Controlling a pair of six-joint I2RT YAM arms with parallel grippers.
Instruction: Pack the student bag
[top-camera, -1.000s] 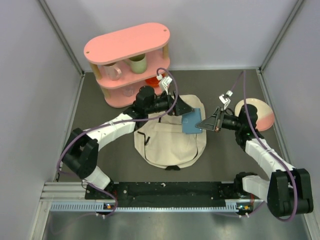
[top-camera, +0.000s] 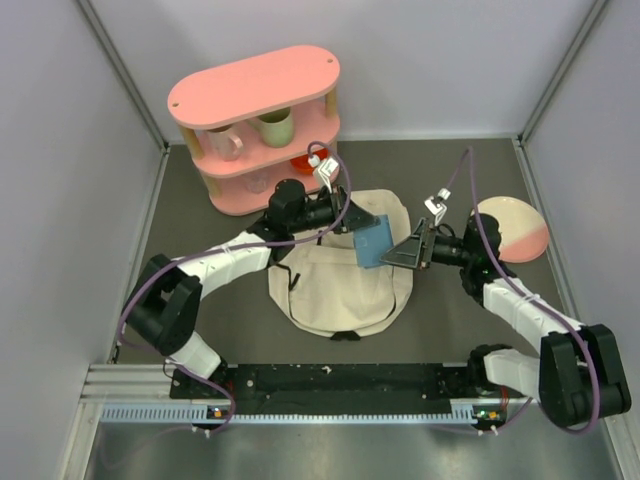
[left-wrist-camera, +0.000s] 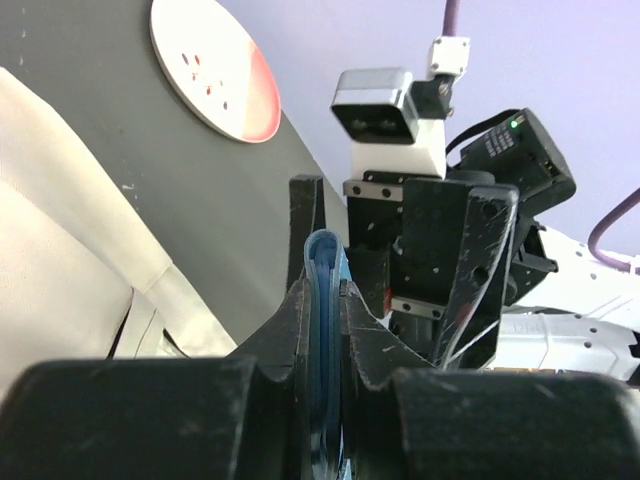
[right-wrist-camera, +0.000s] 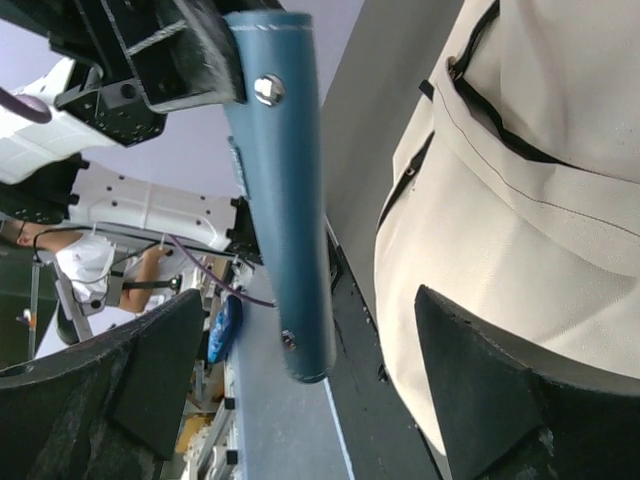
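Observation:
A blue pouch-like case (top-camera: 373, 243) hangs above the cream bag (top-camera: 340, 280), which lies flat on the table. My left gripper (top-camera: 352, 222) is shut on the case; in the left wrist view its fingers (left-wrist-camera: 270, 375) pinch the case (left-wrist-camera: 325, 300) from both sides. My right gripper (top-camera: 405, 252) stands open at the other side of it. In the right wrist view the case (right-wrist-camera: 285, 200) shows upright between the spread fingers, with gaps on both sides. The case's upper end is partly hidden by the left gripper's fingers there.
A pink shelf (top-camera: 255, 85) holding mugs (top-camera: 277, 128) and a red bowl (top-camera: 310, 160) stands at the back left. A pink-and-white plate (top-camera: 512, 228) lies to the right. Bare table (top-camera: 440, 160) shows behind the bag.
Both arms and the case have shifted slightly left.

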